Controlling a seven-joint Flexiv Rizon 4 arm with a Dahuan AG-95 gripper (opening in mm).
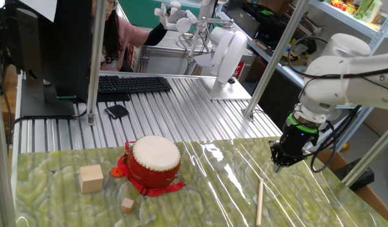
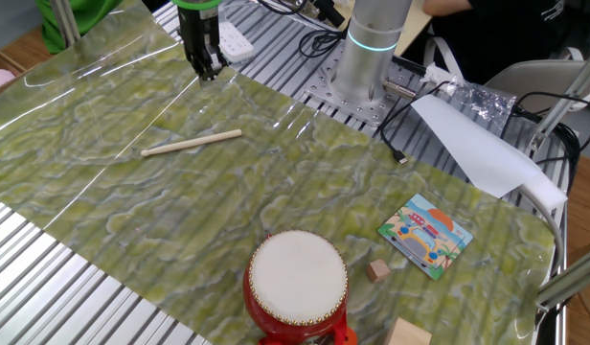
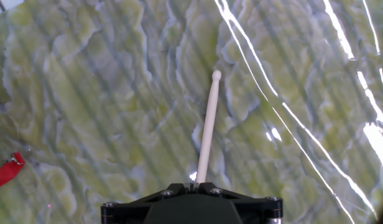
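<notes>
A pale wooden drumstick [image 1: 260,203] lies on the green marbled mat, well apart from the red drum [image 1: 155,167] with its cream head. From the second exterior view, the whole drumstick [image 2: 192,143] shows flat on the mat. My gripper [image 1: 277,168] hangs above the mat near one end of the stick, not touching it. In the wrist view my gripper's [image 3: 194,186] fingertips are together at the bottom edge, with nothing visibly held. The drumstick [image 3: 208,127] runs up from behind them, its lower end hidden by the gripper.
A large wooden block [image 1: 91,179] and a small wooden cube [image 1: 127,205] sit near the drum. A colourful picture card [image 2: 426,236] lies beyond the cube. The drum's red strap [image 3: 7,171] enters the wrist view at left. Around the stick the mat is clear.
</notes>
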